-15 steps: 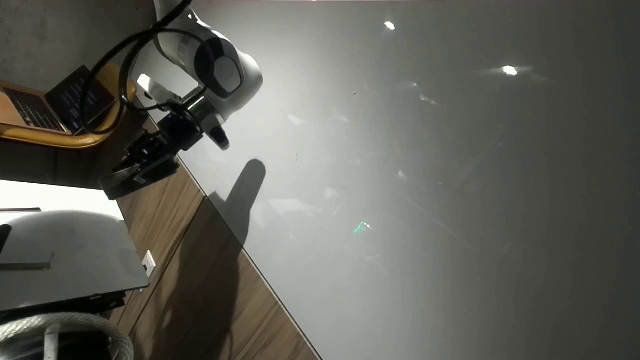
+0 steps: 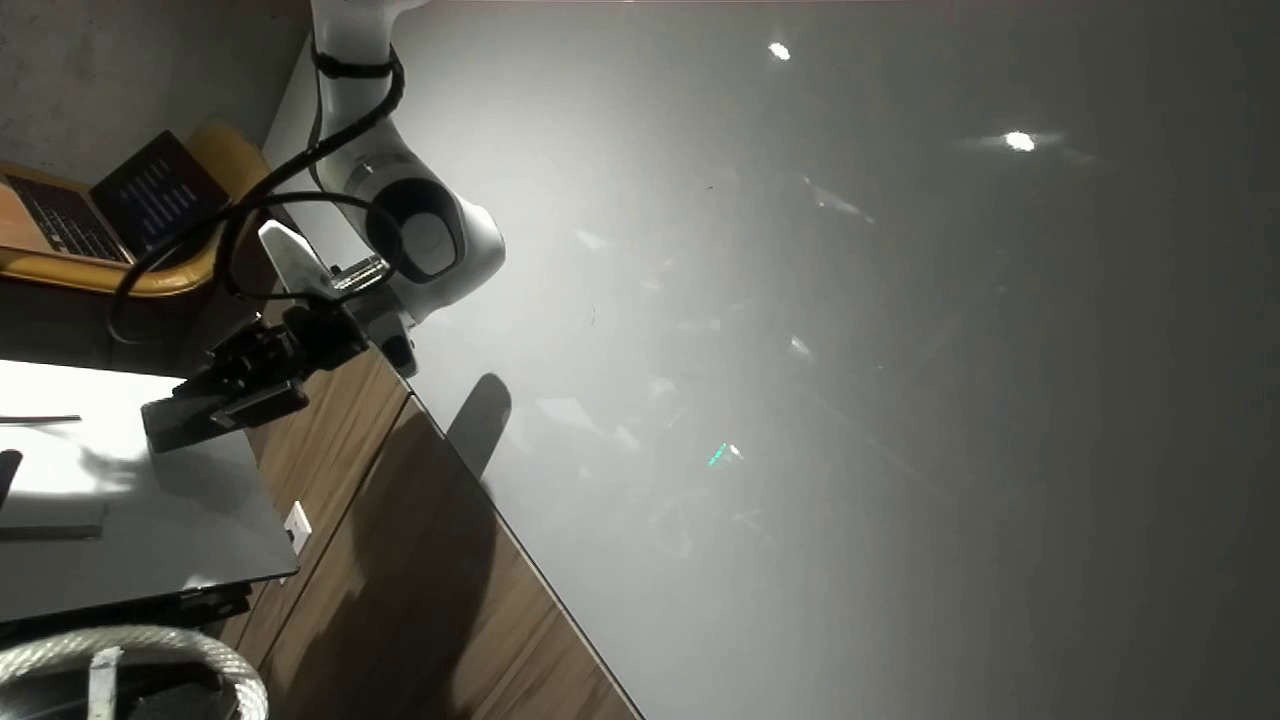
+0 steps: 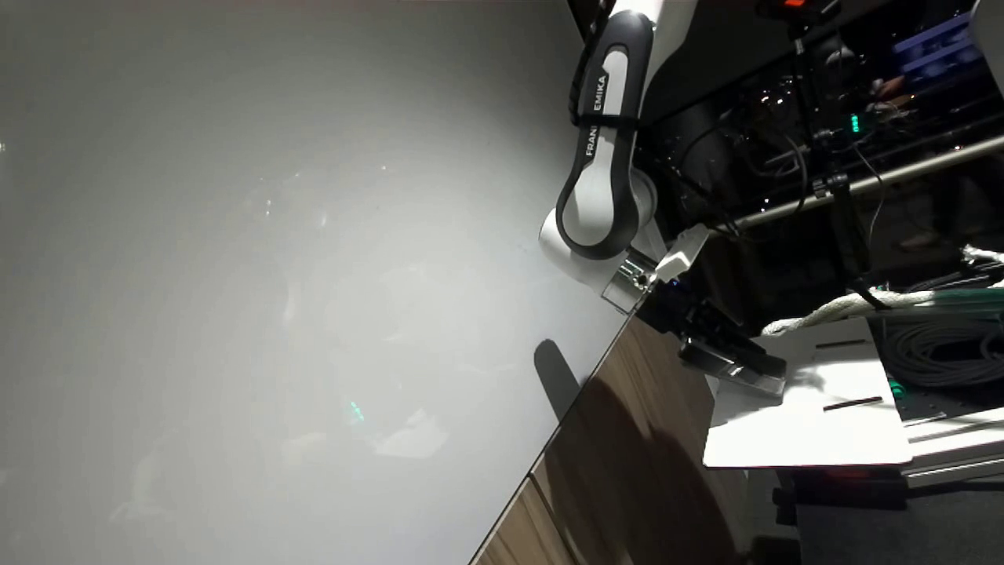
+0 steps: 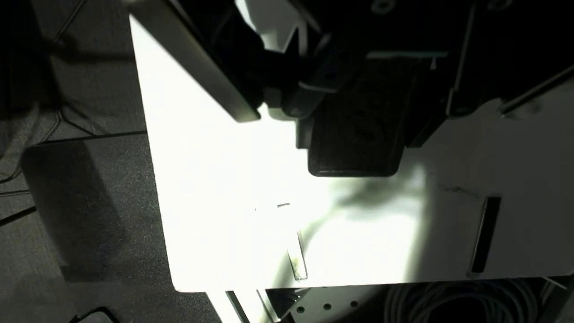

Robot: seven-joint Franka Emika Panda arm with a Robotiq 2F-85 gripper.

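A dark, flat, round-cornered slab (image 4: 356, 153) shows between the fingers of my gripper in the wrist view, and the fingers are shut on it. In exterior view 1 the gripper (image 2: 246, 390) reaches past the table edge, with the dark slab (image 2: 180, 422) at its tip. Below it, in that view, is a pale board (image 2: 222, 510) with slots. Exterior view 2 has the slab (image 3: 773, 384) overlapping the far-left part of the board (image 3: 809, 438). Whether the slab touches the board cannot be told. Its markings are too dark to read.
The large grey tabletop (image 2: 768, 360) is bare. Its wooden side (image 2: 360, 540) drops away beside the board. A laptop (image 2: 156, 198) lies on a yellow chair (image 2: 180, 278). Coiled cable (image 3: 941, 353) lies beyond the board, and thick rope (image 2: 204, 648) sits near it.
The arm has moved lower and leftward in exterior view 1, from beside the wooden side to over the pale board. The dark slab has gone along in the gripper.
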